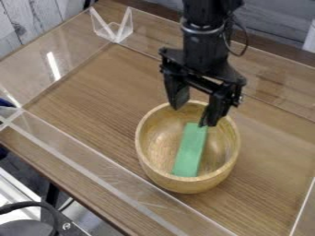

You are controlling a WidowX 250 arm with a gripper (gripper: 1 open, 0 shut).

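A tan oval bowl (164, 172) sits on the wooden table, with a green elongated object (190, 147) lying inside it. My gripper (193, 108) hangs over the bowl's far part, its black fingers spread open on either side above the green object's far end. Nothing shows between the fingers.
A clear, wire-like or transparent item (112, 25) stands at the back left. A dark cable or part (25, 221) lies at the bottom left corner. The wooden table (68, 101) is otherwise mostly bare.
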